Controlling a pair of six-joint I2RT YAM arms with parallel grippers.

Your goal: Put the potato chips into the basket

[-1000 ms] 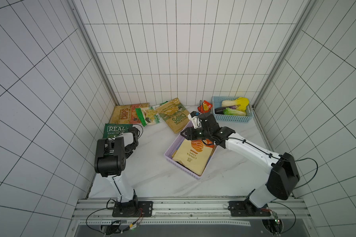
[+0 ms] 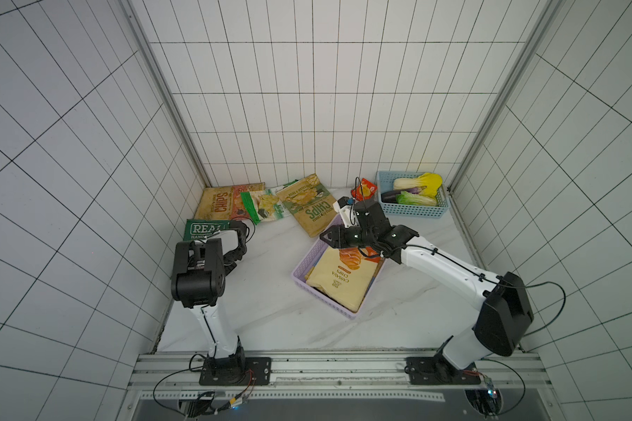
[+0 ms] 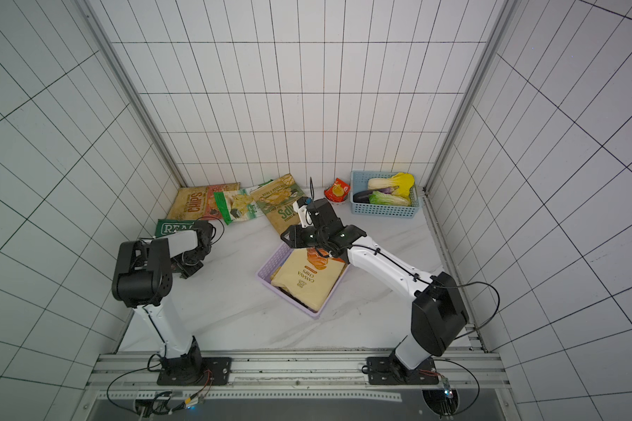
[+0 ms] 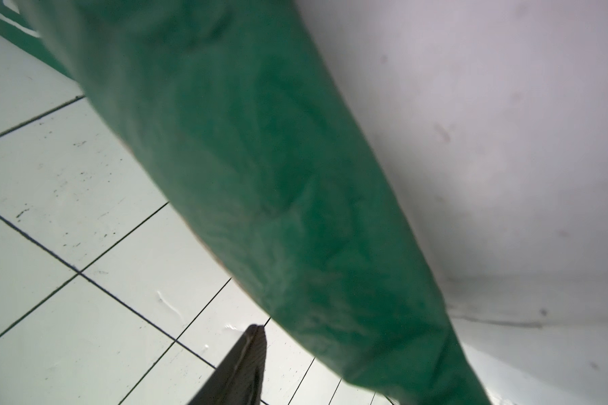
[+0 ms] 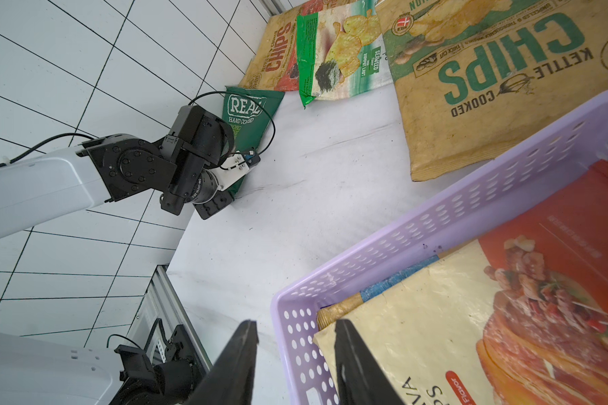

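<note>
A green REAL chip bag (image 2: pixel 205 228) lies against the left wall, with my left gripper low over it, mostly hidden in the top views. In the left wrist view the bag's green edge (image 4: pixel 270 175) fills the middle, one finger (image 4: pixel 236 371) beside it; whether the gripper is open or shut is unclear. My right gripper hangs above the lilac basket (image 5: pixel 297 303), fingers apart with nothing between them. A cassava chips bag (image 3: pixel 305 277) lies in that basket.
Kettle chips (image 5: pixel 493 87), a seaweed bag (image 5: pixel 337 54), a brown bag (image 2: pixel 217 203) and a red packet (image 3: pixel 337 188) line the back. A blue basket (image 3: pixel 386 210) of vegetables is at back right. The table's middle left is clear.
My left arm has shifted slightly toward the back and right over the green bag. The right arm looks still.
</note>
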